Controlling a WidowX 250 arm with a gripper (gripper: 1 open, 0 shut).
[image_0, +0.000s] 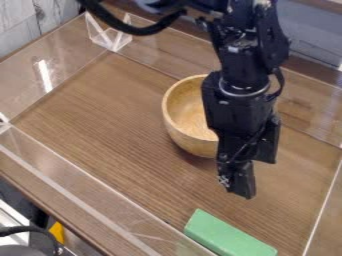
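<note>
My black gripper (241, 165) hangs from the arm over the right middle of the wooden table, open and pointing down, in front of a wooden bowl (185, 108) that the arm partly hides. A light green block (230, 234) lies near the front edge, below and apart from the gripper.
The table (94, 120) is clear on the left. A clear plastic object (110, 30) stands at the back left. Dark items and something yellow (56, 230) sit off the front-left edge.
</note>
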